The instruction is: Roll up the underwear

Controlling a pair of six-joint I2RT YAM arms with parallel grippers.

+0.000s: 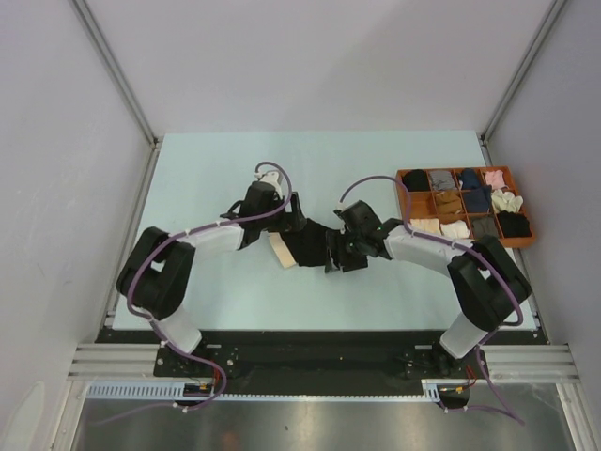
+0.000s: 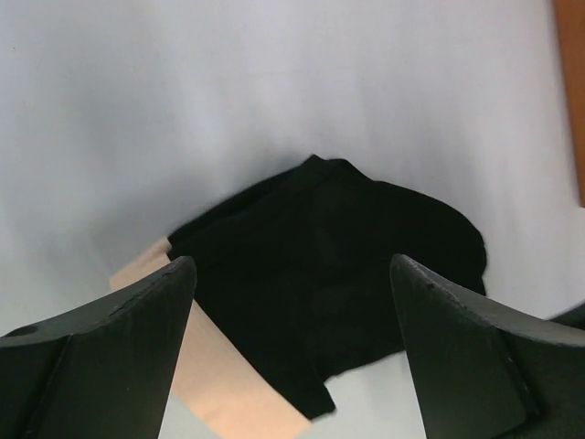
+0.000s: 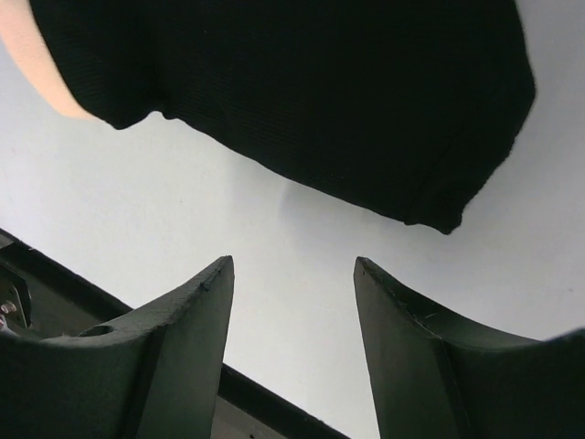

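Observation:
A black pair of underwear (image 2: 320, 265) lies spread on the white table, with a beige band (image 2: 228, 384) along its left side. My left gripper (image 1: 291, 211) stands open over its upper-left part; in the left wrist view the cloth shows between and beyond the fingers. My right gripper (image 1: 334, 254) is open over its lower-right part; in the right wrist view the near edge of the black cloth (image 3: 329, 137) lies just beyond the fingertips, with bare table between them.
An orange divided box (image 1: 408, 183) of folded clothes stands at the right. The table's back and left are clear. A dark front edge (image 1: 300, 338) runs along the bottom.

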